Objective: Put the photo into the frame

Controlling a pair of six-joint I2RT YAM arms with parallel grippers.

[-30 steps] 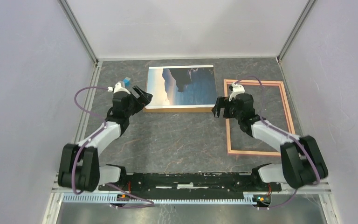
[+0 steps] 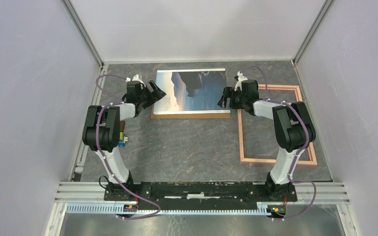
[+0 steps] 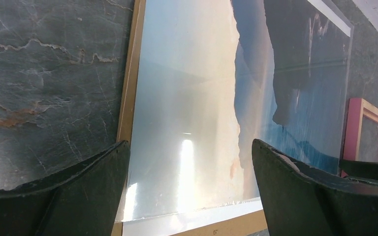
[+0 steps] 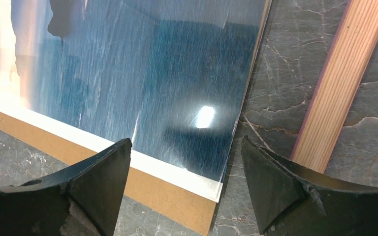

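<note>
On the table's back middle lies the photo [image 2: 197, 91], showing a cliff and blue sea, with a clear glossy sheet over it and a brown board [image 2: 192, 116] beneath. My left gripper [image 2: 157, 87] is open at the photo's left edge; in the left wrist view its fingers [image 3: 86, 179] stand apart around the left part of the stack. At the right edge, my right gripper has its fingers [image 4: 96, 182] apart, one over the photo's corner and one beyond the edge. Neither holds anything. The pink wooden frame [image 2: 240, 137] lies empty on the right.
White walls [image 2: 202, 32] close off the back and sides. A small blue and yellow item [image 2: 122, 139] sits beside the left arm. The grey table [image 2: 192, 147] is clear in front of the photo.
Both arms have reached farther back, my left gripper also to the right and my right gripper to the left, over the photo's edges. The photo and frame have not moved.
</note>
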